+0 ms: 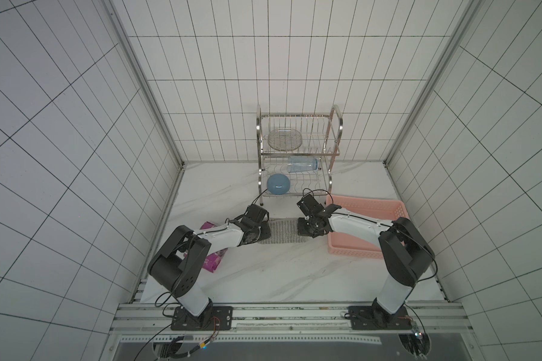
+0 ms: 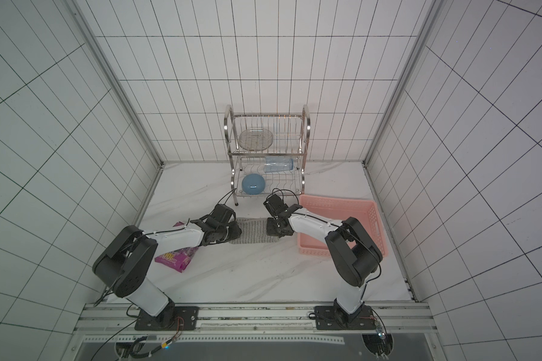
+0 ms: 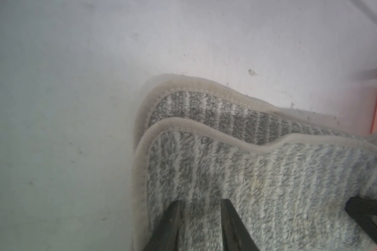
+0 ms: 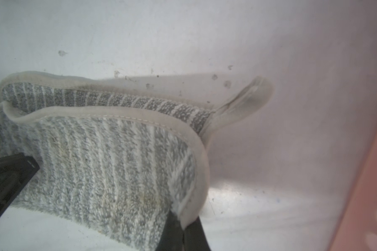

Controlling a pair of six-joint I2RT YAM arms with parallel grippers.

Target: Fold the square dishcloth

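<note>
The grey striped dishcloth (image 1: 288, 231) lies doubled between my two grippers, its fold toward the front and its beige-edged layers slightly offset at the back. In the right wrist view, my right gripper is shut on the right edge of the cloth's upper layer, which is pinched and pulled up there. A beige hanging loop (image 4: 247, 102) sticks out at the back right corner. Over the left end of the cloth (image 3: 205, 167), my left gripper has its fingers apart, with no cloth pinched between them that I can see.
A pink basket (image 1: 367, 254) stands close on the right, under the right arm. Behind is a metal dish rack (image 1: 300, 154) with a blue bowl (image 1: 278, 184). A purple packet (image 1: 213, 261) lies under the left arm. The table's front middle is clear.
</note>
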